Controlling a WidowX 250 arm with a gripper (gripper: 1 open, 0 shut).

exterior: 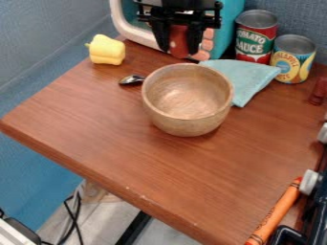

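Note:
My gripper (pixel 179 27) hangs at the top centre with a red object (pixel 178 44) between or just behind its fingers; whether it is shut on it is hard to tell. Below it, a wooden bowl (pixel 186 100) sits on the wooden table (pixel 102 144), its inside empty as far as shows.
A yellow pepper (pixel 106 50), a dark spoon-like item (pixel 132 80), a light blue cloth (pixel 246 78), a tomato sauce can (pixel 254 36), a second can (pixel 293 59) and a teal appliance (pixel 225 19) fill the back. An orange crayon (pixel 281 212) lies front right. The left front is clear.

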